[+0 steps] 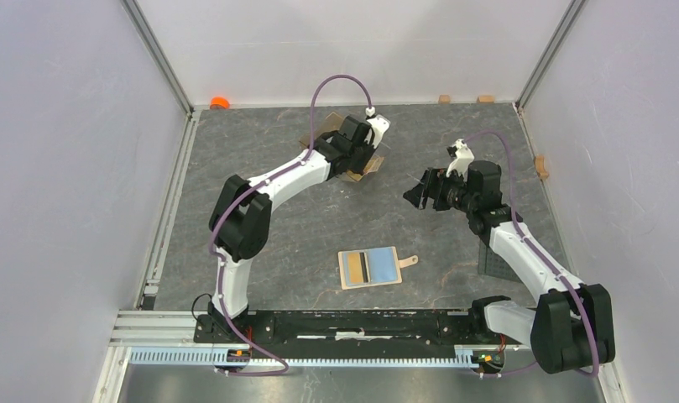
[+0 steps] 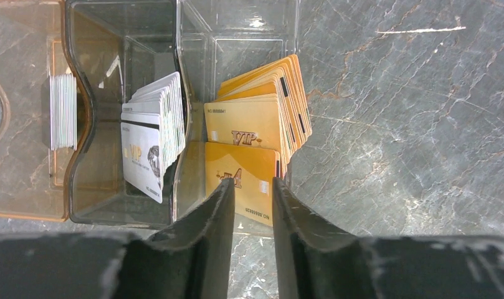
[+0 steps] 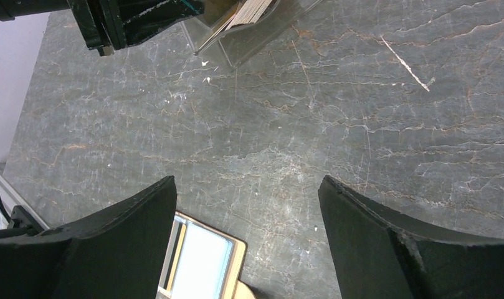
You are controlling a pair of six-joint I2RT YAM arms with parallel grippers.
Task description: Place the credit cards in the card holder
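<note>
A clear divided box (image 2: 237, 25) holds the cards, with gold VIP cards (image 2: 244, 124) fanned out in one compartment. White cards (image 2: 151, 131) stand in the middle one, and another white stack (image 2: 63, 112) lies in the far one. Over the lower gold card, my left gripper is part open, a finger on either side of the gap. That card shows through the gap; whether the fingers touch it I cannot tell. My right gripper stands wide open and empty over bare table. Near the front lies a wooden-edged board (image 1: 369, 286) with blue and gold panels.
A dark mesh panel (image 1: 497, 262) lies partly beneath the right arm. Small wooden blocks (image 1: 485, 99) sit along the back edge, and an orange round thing (image 1: 219, 102) is at the back left. Between box and board the table is clear.
</note>
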